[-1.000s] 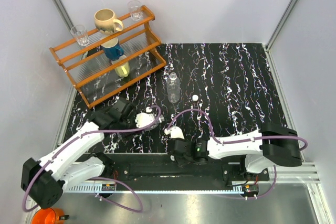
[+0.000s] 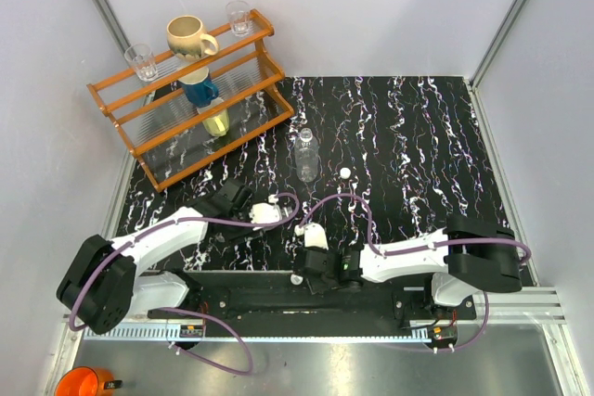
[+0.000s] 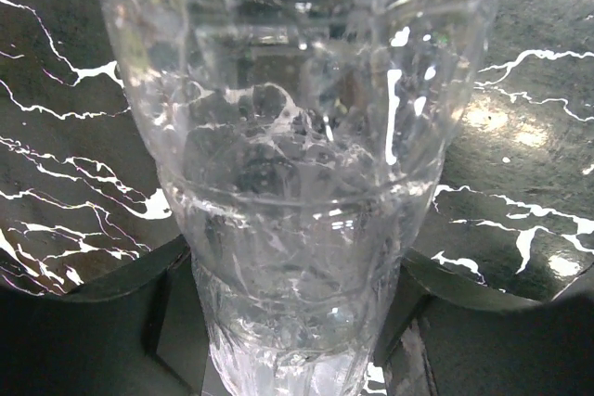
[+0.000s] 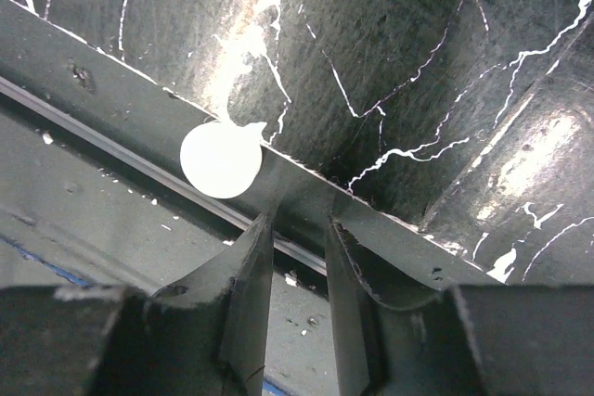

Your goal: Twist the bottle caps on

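A clear plastic bottle [image 3: 297, 183] fills the left wrist view, with my left gripper shut around its narrower part. From above, the left arm and its cable hide most of that bottle. At the table's front edge my right gripper stands part open, a narrow gap between its fingers and nothing in it. A white cap [image 4: 221, 159] lies on the dark edge strip, apart from the fingers and to their left. A second clear bottle [image 2: 306, 157] stands mid-table, and another white cap [image 2: 345, 173] lies to its right.
A wooden rack [image 2: 204, 99] with mugs and glasses stands at the back left. The right half of the marbled table [image 2: 427, 155] is bare. An orange cup [image 2: 82, 383] sits at the front left corner. Purple cables loop above both grippers.
The left gripper has come slightly toward the front edge with its bottle. More of the white cap at the edge now shows beside the right gripper, which has barely shifted.
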